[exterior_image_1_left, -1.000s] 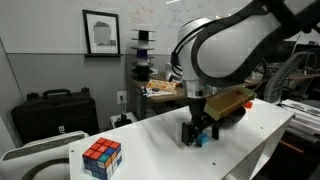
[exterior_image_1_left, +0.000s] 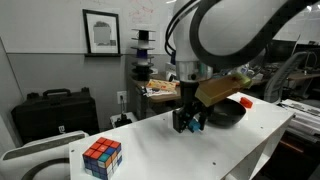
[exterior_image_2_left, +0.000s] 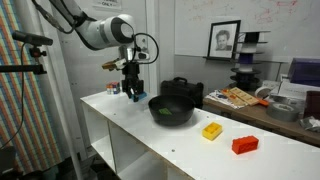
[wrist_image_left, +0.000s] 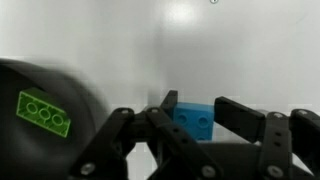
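A blue block (wrist_image_left: 194, 121) with round studs sits between the fingers of my gripper, which is shut on it. In exterior view 1 the gripper (exterior_image_1_left: 188, 124) is low over the white table, and a bit of the blue block (exterior_image_1_left: 196, 126) shows at its fingers. Whether the block touches the table cannot be told. Beside the gripper stands the black pan (exterior_image_2_left: 171, 110). A green block (wrist_image_left: 43, 113) lies inside the pan, seen at the left of the wrist view.
A yellow block (exterior_image_2_left: 212, 131) and a red block (exterior_image_2_left: 245, 145) lie on the white table (exterior_image_2_left: 190, 153). A Rubik's cube (exterior_image_1_left: 102, 158) stands at the table's other end. Bare table lies between the cube and the gripper.
In exterior view 1 the arm and gripper have moved up and slightly left, and the blue block has gone with them. More of the pan shows now.
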